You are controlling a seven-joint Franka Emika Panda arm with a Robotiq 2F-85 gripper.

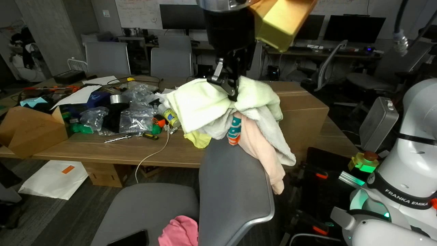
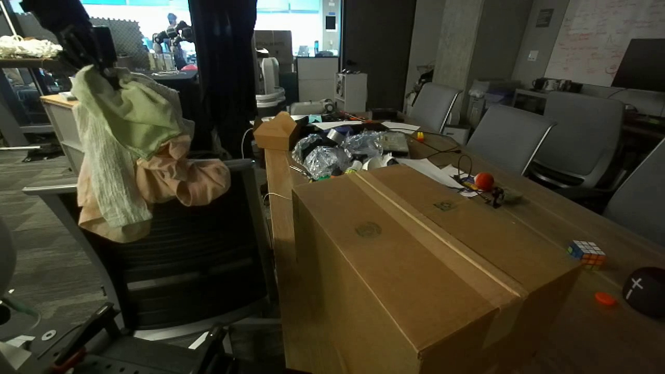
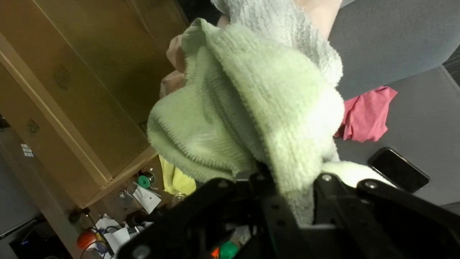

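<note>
My gripper is shut on a pale green towel, pinching it from above over the chair back. Bunched under it are a whitish towel part and a peach cloth with a teal and orange pattern, which hangs down the chair's side. In the wrist view the green towel runs between the dark fingers and hides much of what lies below. Seen from exterior view 2, the bundle hangs at the top of the chair back, the peach cloth lying against its upper edge.
A pink cloth and a phone lie on the chair seat. Beside the chair stands a large cardboard box on the table. A yellow cloth and clutter, including plastic bags, occupy the tabletop.
</note>
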